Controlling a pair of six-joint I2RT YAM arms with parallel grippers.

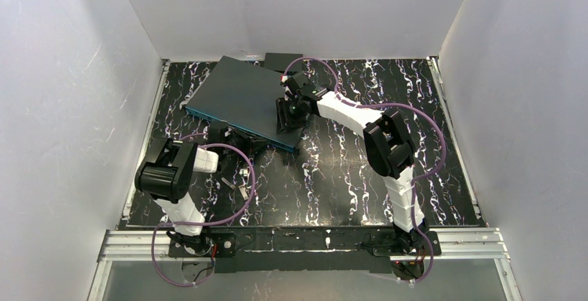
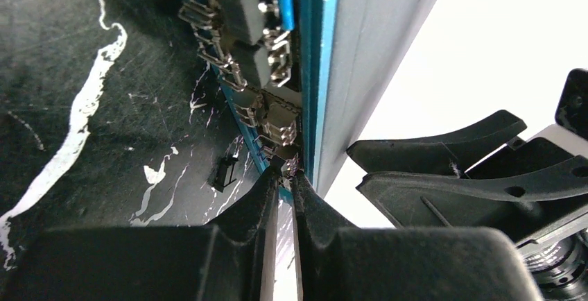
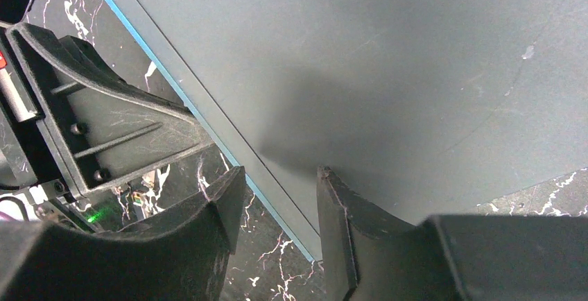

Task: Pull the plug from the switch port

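The switch is a flat dark box [image 1: 239, 96] with a blue front edge, lying at an angle at the back left of the table. In the left wrist view its front face shows port modules [image 2: 279, 122] with metal springs. My left gripper has its fingertips at the lower end of this row, against a small shiny piece; only a narrow gap parts them. Whether that piece is the plug or is held is unclear. Over the switch's front right corner stands my right gripper, fingers apart, lid showing between them; contact is hidden.
Loose small pieces [image 1: 243, 193] lie on the marbled table in front of the switch. A small black clip [image 2: 224, 174] sits beside its front. Behind it is a dark flat plate [image 1: 283, 61]. Purple cables [image 1: 251, 183] loop along both arms. Table space at right is free.
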